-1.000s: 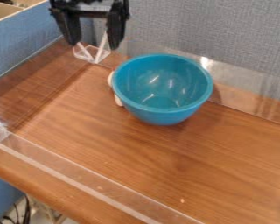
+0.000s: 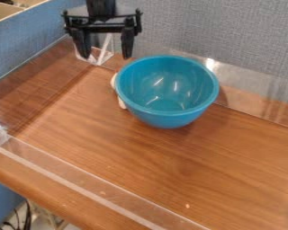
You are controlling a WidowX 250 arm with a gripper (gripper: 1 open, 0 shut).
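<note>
My black gripper (image 2: 102, 45) hangs at the top left of the camera view, open, above the back of the wooden table with nothing seen between its fingers. A large blue bowl (image 2: 167, 108) sits on the table right of and below the gripper. A small white object (image 2: 120, 101) lies at the bowl's left side, mostly hidden behind it.
The wooden table (image 2: 171, 180) is clear in front and to the left. A grey padded wall (image 2: 237, 49) stands behind, a blue-lined box (image 2: 21, 63) at the left. A white clear-edged piece (image 2: 93, 57) is in the back corner behind the gripper.
My gripper has shifted slightly in the back left area, sitting a little to the right and lower in the view than before. The bowl has not moved.
</note>
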